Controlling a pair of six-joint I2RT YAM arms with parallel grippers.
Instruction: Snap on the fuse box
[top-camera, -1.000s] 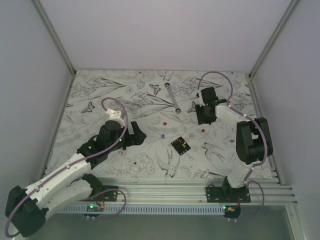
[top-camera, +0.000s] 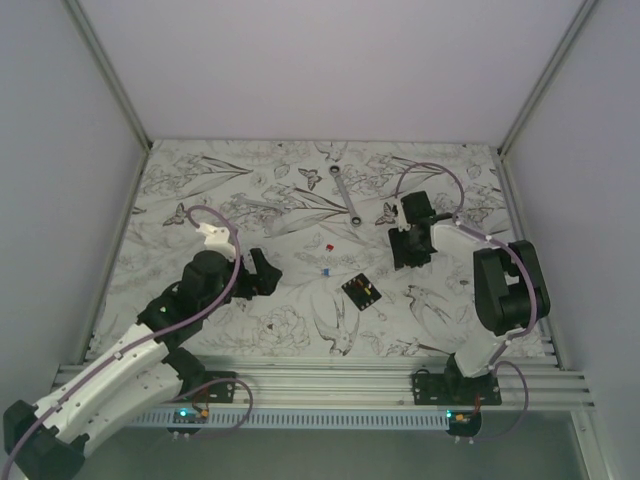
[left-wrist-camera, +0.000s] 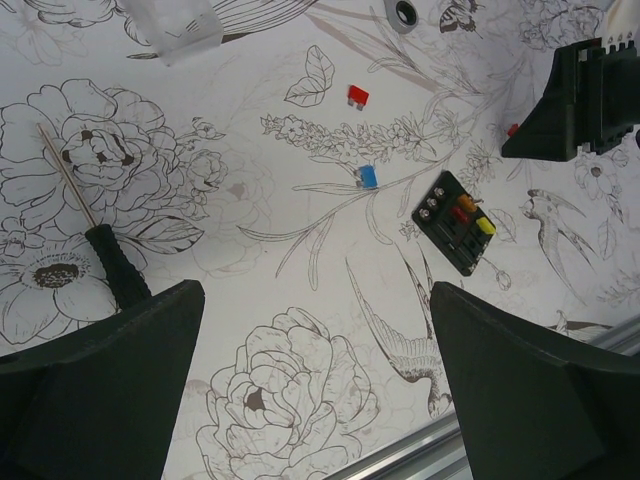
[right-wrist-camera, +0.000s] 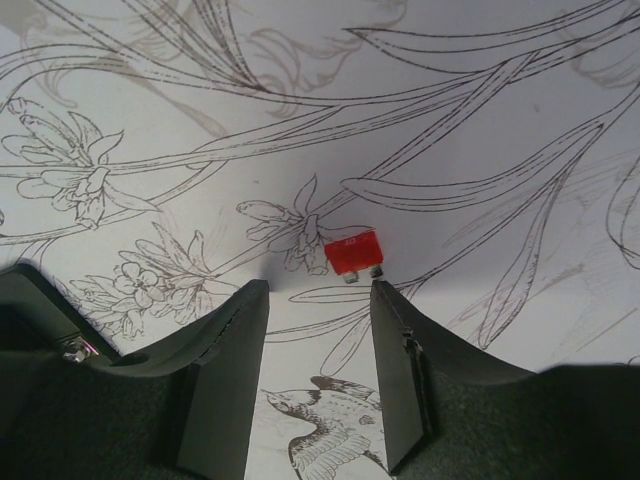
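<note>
The black fuse box (top-camera: 361, 292) (left-wrist-camera: 452, 230) lies on the patterned table, holding coloured fuses. A red fuse (right-wrist-camera: 353, 252) lies below my right gripper (top-camera: 404, 254), whose fingers are open just short of it. A blue fuse (top-camera: 325, 272) (left-wrist-camera: 367, 177) and another red fuse (top-camera: 329, 247) (left-wrist-camera: 358, 96) lie loose near the box. My left gripper (top-camera: 263, 272) is open over the left part of the table, with nothing between its fingers.
A screwdriver (left-wrist-camera: 118, 265) lies under the left arm. A wrench (top-camera: 344, 194) lies at the back centre, and a clear plastic item (left-wrist-camera: 175, 25) left of centre. The table's front ends at a metal rail (top-camera: 320, 368).
My right gripper has moved toward the table's front, over the red fuse, which it now hides in the top view. The left arm has drawn back slightly to the left.
</note>
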